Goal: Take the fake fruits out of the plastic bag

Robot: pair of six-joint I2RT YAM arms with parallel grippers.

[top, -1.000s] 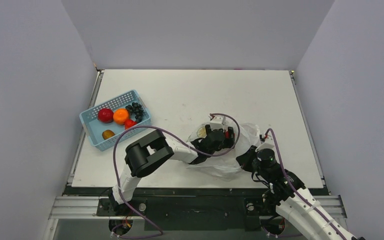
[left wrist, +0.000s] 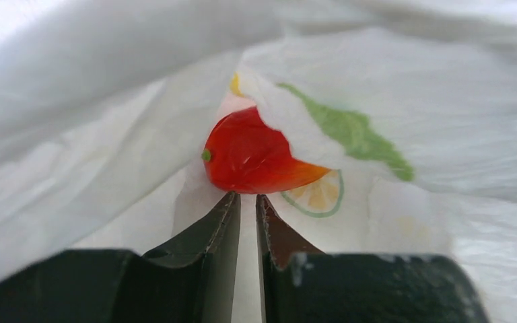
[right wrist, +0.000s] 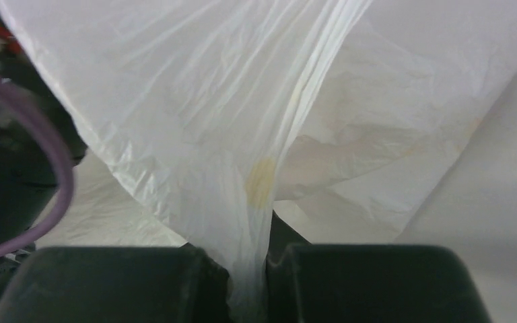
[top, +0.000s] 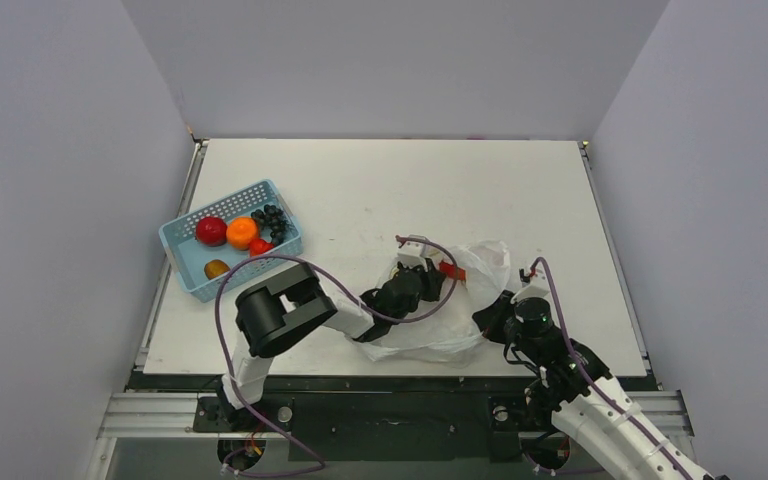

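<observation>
Over the left part of the white plastic bag [top: 425,340], my left gripper has its fingers close together with a narrow gap. A red fake fruit [left wrist: 249,155] with an orange tip lies in the bag at its fingertips; whether anything is gripped is unclear. In the top view, the red fruit [top: 452,271] shows just right of that gripper [top: 436,272]. My right gripper is shut on a gathered fold of the bag [right wrist: 222,168], by the bag's right side. Folds of plastic hide part of the bag's inside.
A light blue basket [top: 182,268] at the left holds a red fruit [top: 211,231], an orange [top: 243,233], dark grapes [top: 270,222], a smaller red fruit [top: 260,246] and a brown fruit [top: 216,269]. The back of the white table [top: 400,180] is clear.
My left gripper's fingers have come together and it has moved left. The red fruit now shows beside it, about where it was. The right arm holds still.
</observation>
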